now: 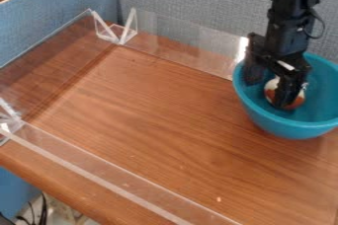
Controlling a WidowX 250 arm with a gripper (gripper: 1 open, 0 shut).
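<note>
My black gripper reaches down into a teal bowl at the right of the wooden table. Its fingers sit around a small orange-and-white round object inside the bowl, which is partly hidden behind them. I cannot tell whether the fingers grip it.
The wooden table is clear left of the bowl. Clear plastic strips and white corner brackets edge it. A blue padded wall stands at the left, a grey one behind.
</note>
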